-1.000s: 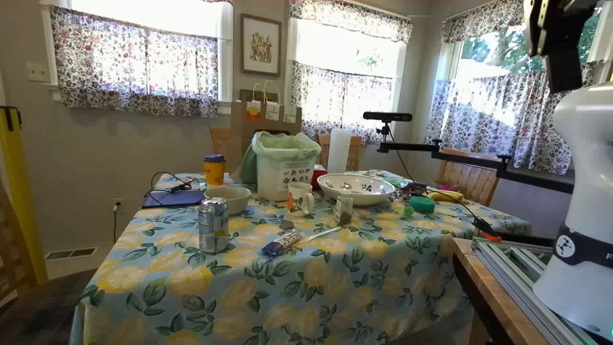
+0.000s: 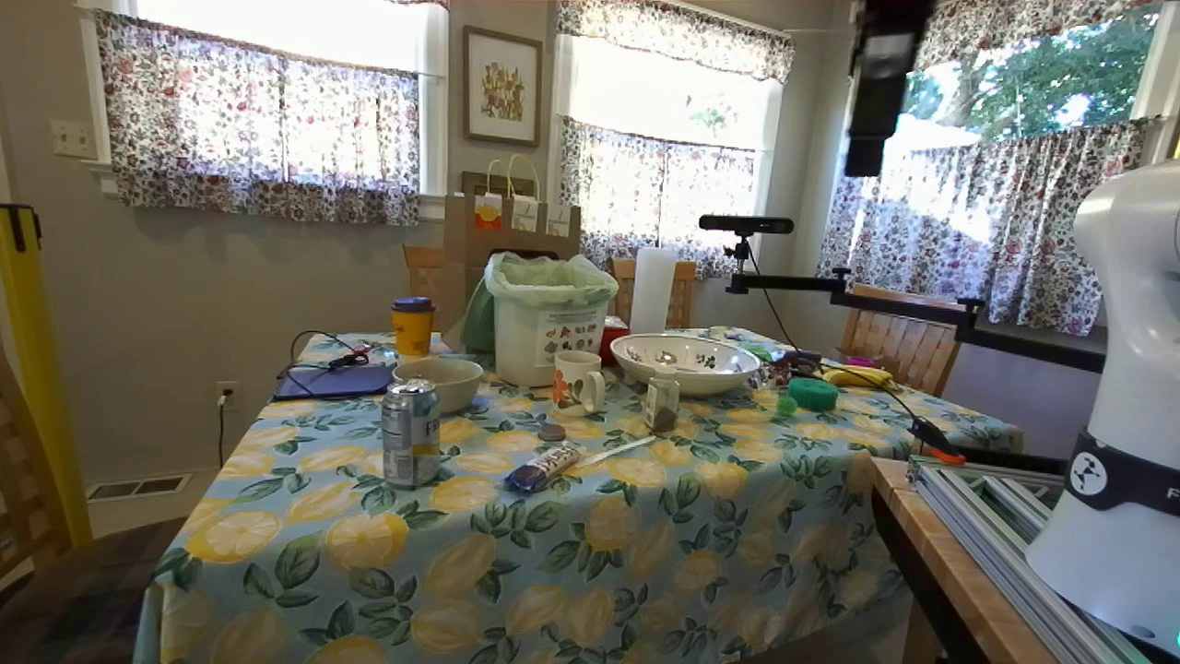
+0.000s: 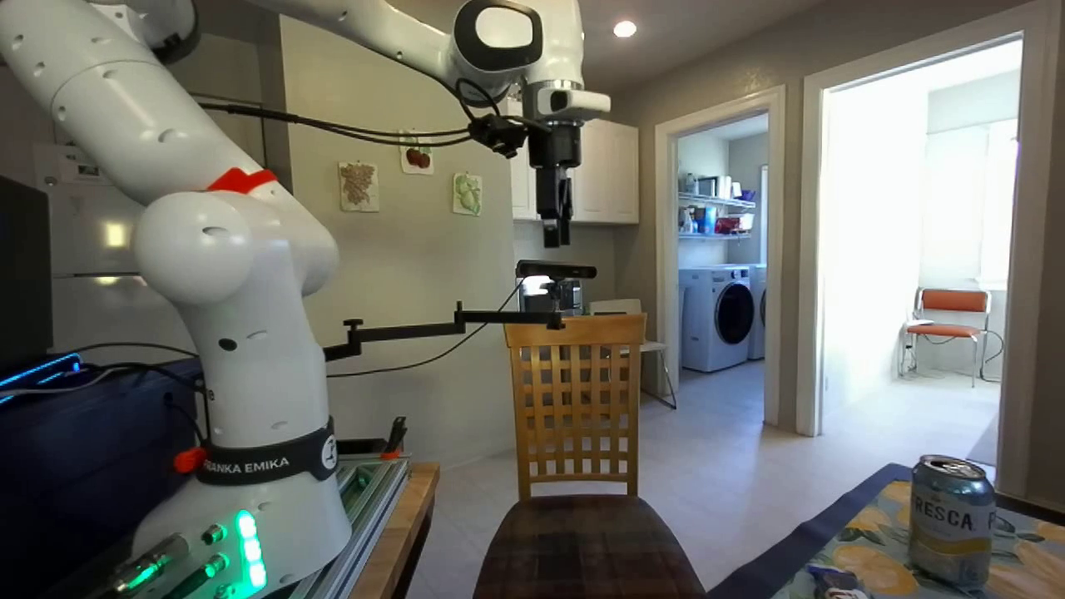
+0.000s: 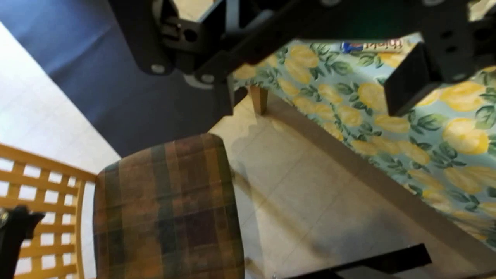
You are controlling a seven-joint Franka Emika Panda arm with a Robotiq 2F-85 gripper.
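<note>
My gripper is open in the wrist view, its two black fingers wide apart with only floor and tablecloth showing below the gap. In exterior view 1 the dark gripper [image 2: 870, 155] hangs high at the upper right, well above the table. Far below it, on the lemon-patterned tablecloth, lie a wrapped bar [image 2: 542, 468], a silver can [image 2: 410, 433], a mug [image 2: 577, 383] and a small clear bottle [image 2: 661, 400]. In the wrist view the bar [image 4: 374, 46] shows partly, near the top edge. Exterior view 2 shows the gripper [image 3: 557, 240] pointing down, clear of everything.
A lined white bin [image 2: 528, 343], a patterned bowl [image 2: 691, 382] and a plain bowl [image 2: 451, 387] stand farther back. A camera [image 2: 747, 225] on a black arm juts over the table's right side. A chair [image 4: 167, 200] sits beside the table.
In exterior view 1 the gripper has swung left, from the far right edge toward the table, and hangs straighter. Everything on the table stays where it was.
</note>
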